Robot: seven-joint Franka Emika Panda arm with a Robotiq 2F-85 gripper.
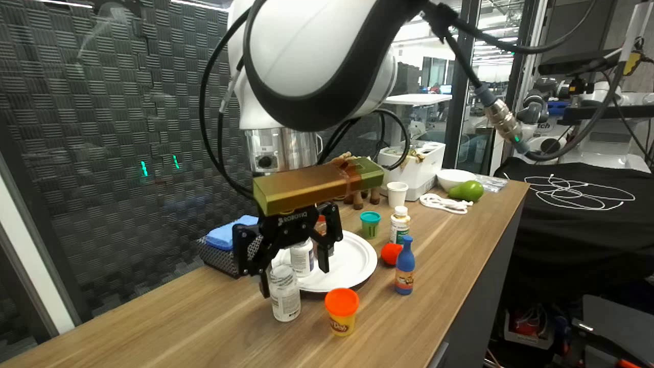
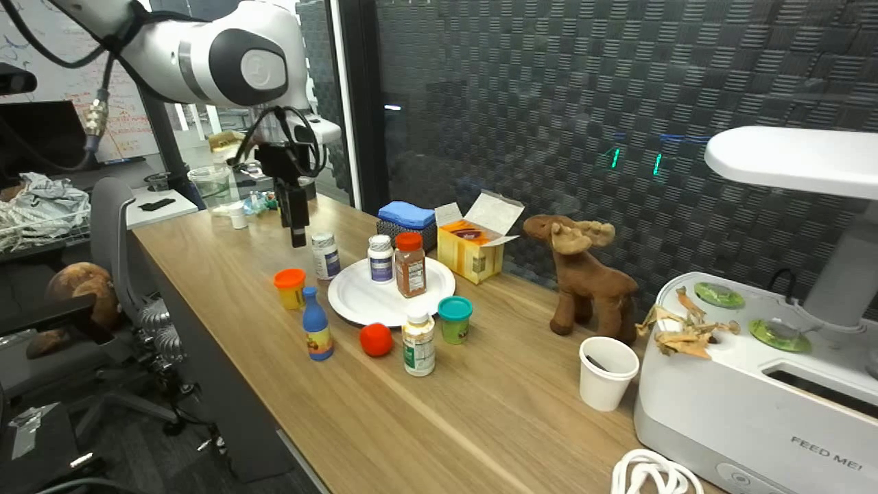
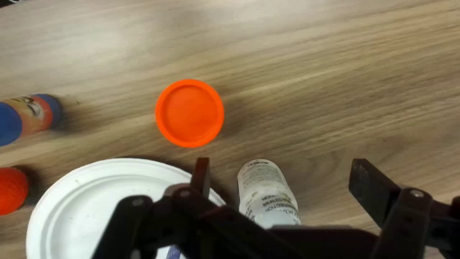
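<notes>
My gripper (image 1: 295, 277) is open, pointing down over the counter near the white plate's left edge. In the wrist view a white pill bottle (image 3: 265, 187) shows between the two spread fingers, nearer the left one; its lower part in that picture is covered by the gripper. It stands upright on the wood just off the plate (image 2: 350, 300). On the plate are a second white pill bottle (image 2: 381, 259) and a red-capped spice jar (image 2: 411, 267). An orange-lidded Play-Doh tub (image 3: 189, 113) stands close by on the counter.
Right of the tub stand a blue bottle (image 1: 405, 267), a red ball (image 1: 390, 253), a white-capped supplement bottle (image 1: 400, 225) and a teal-lidded tub (image 1: 370, 224). Behind the plate are a box with blue cloth (image 2: 407, 217) and a yellow carton (image 2: 470, 252). The counter's near left is clear.
</notes>
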